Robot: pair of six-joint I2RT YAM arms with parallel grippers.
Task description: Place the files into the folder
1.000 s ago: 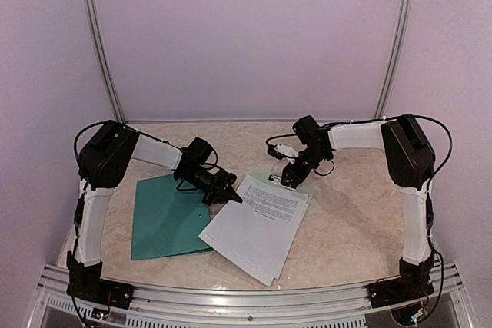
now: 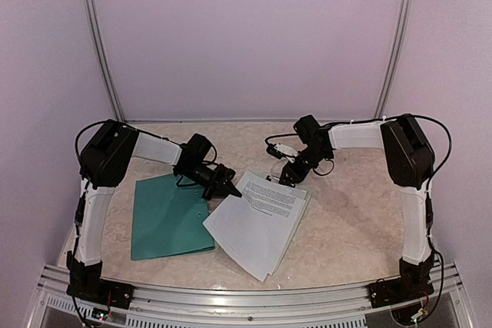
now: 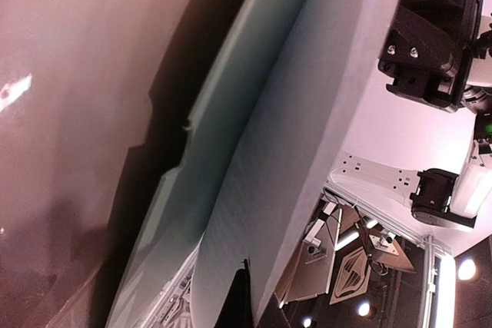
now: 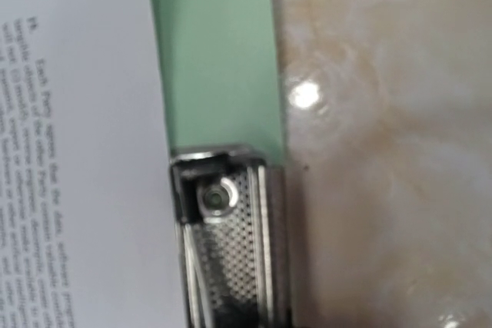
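A stack of printed sheets [image 2: 254, 232] lies on a pale green board with a metal clip [image 4: 223, 251]. My left gripper [image 2: 234, 191] is shut at the sheets' upper left edge; in the left wrist view the sheets [image 3: 292, 136] stand up beside its tips, and whether any is between them is unclear. My right gripper [image 2: 289, 178] is over the clip; its fingers do not show in the right wrist view, and its opening is hard to tell. A teal folder [image 2: 165, 220] lies to the left.
The marble-patterned table [image 2: 354, 228] is clear at the right and along the back. Walls enclose the back and both sides, with a metal rail along the front edge.
The sheets have shifted slightly, their lower left corner moving right and up, uncovering a little more of the table by the folder. Both arms are nearly still.
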